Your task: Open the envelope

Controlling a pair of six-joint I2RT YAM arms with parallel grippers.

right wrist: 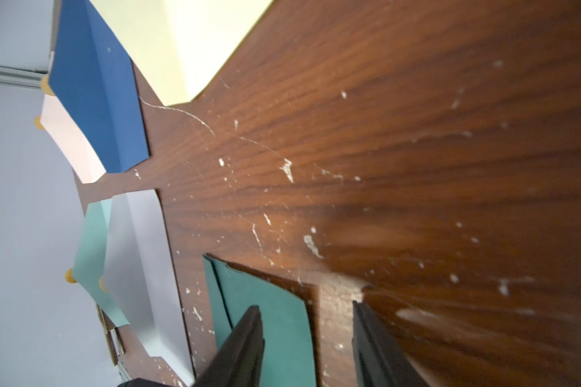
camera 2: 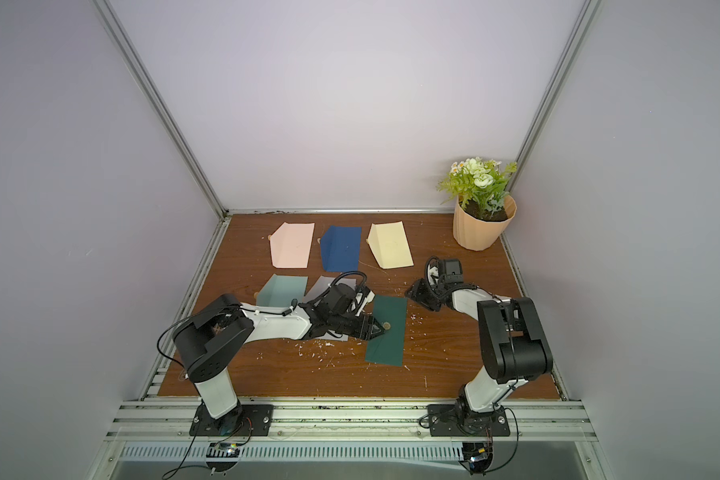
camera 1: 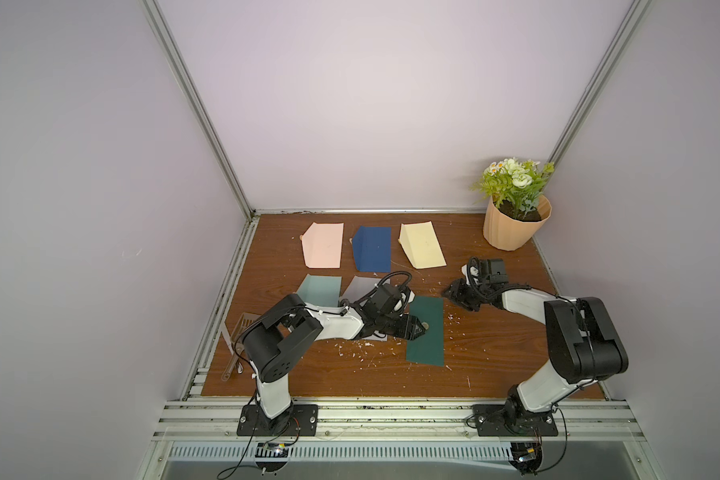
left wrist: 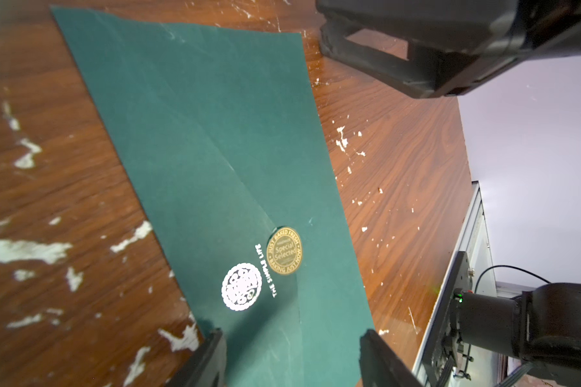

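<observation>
A dark green envelope (camera 1: 425, 352) lies flat on the table between my two arms. Its flap is closed, with a round gold sticker (left wrist: 284, 250) at the flap's tip and a white printed emblem (left wrist: 242, 287) beside it. Over the envelope's left side, my left gripper holds its fingers apart, with the green paper visible beyond the gap. My right gripper is at the envelope's far right corner, fingers also apart and nothing gripped. One of its fingers (right wrist: 248, 345) overlaps the green paper in the right wrist view.
Pink (camera 1: 324, 246), blue (camera 1: 373, 249) and yellow (camera 1: 424, 245) envelopes lie open along the back. Light green (camera 1: 320, 289) and grey (right wrist: 138, 258) ones lie left, partly behind the left arm. A flowerpot (camera 1: 510, 230) stands back right. Front table has a few utensils at the left, including a slotted wooden spatula.
</observation>
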